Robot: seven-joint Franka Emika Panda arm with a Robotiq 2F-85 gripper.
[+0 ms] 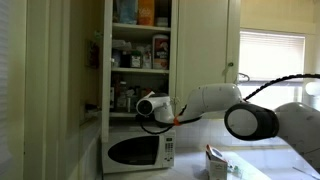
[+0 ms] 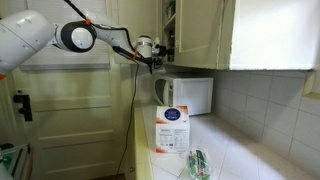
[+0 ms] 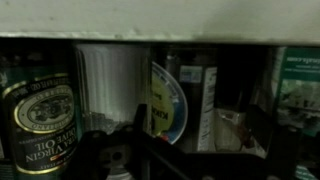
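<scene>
My gripper stands open before a shelf of groceries, its dark fingers apart at the bottom of the wrist view. Ahead of it, from left to right, are a dark olive oil bottle (image 3: 45, 115), a clear ribbed container (image 3: 112, 85), an item with a round label (image 3: 170, 105), a slim barcoded package (image 3: 206, 95) and a green box (image 3: 300, 85). No object shows held between the fingers. In the second exterior view, the gripper (image 2: 157, 52) is at the open cupboard; its fingertips are hard to make out.
A pale shelf edge (image 3: 160, 22) crosses above the groceries. Below the cupboard, a white microwave (image 1: 138, 151) sits on the counter. The cupboard door (image 2: 205, 38) stands beside the arm. A box (image 2: 172, 128) and a bag (image 2: 199, 164) lie farther along the counter.
</scene>
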